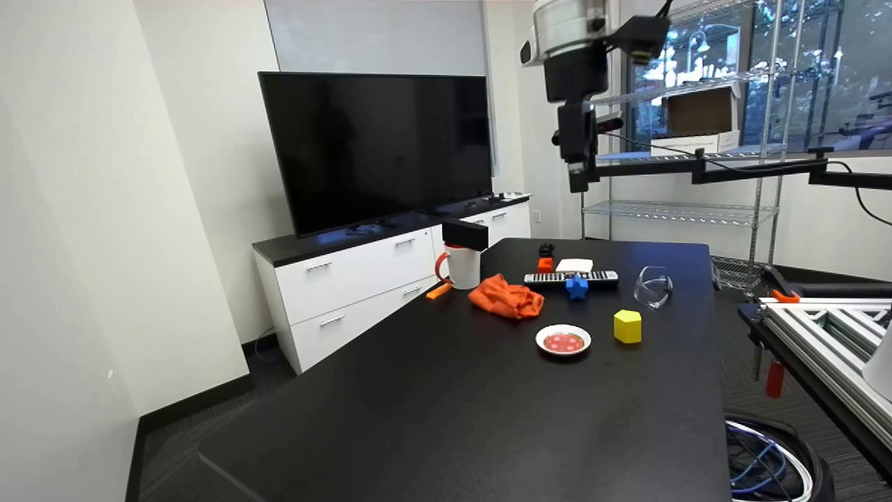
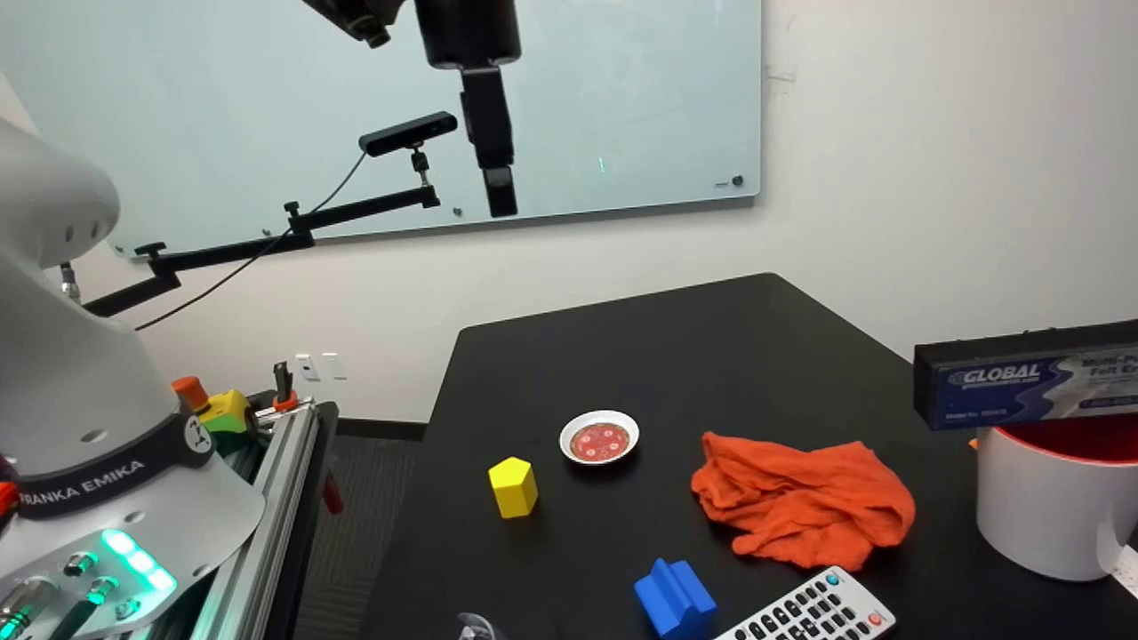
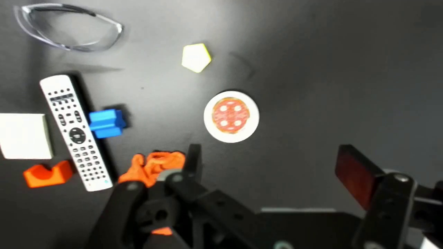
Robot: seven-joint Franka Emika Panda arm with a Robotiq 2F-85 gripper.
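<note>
High above the table my gripper stands open, its two fingers wide apart with only bare table below the gap. In exterior view 1 the gripper (image 1: 578, 180) hangs over the far part of the table, seen edge-on. A small white dish (image 3: 231, 136) with a red, dotted centre lies flat near the middle of the wrist view. Close to it is a yellow pentagonal block (image 3: 196, 57). A blue star-shaped block (image 3: 107, 123) touches or nearly touches the grey remote (image 3: 77, 132). The crumpled orange cloth (image 2: 800, 496) is partly hidden by my finger in the wrist view.
Clear glasses (image 3: 68, 29), a white square pad (image 3: 25, 136) and an orange block (image 3: 47, 174) lie around the remote. A white mug (image 2: 1051, 512) has a black eraser box (image 2: 1029, 373) across its top. The table's near half is bare in exterior view 1.
</note>
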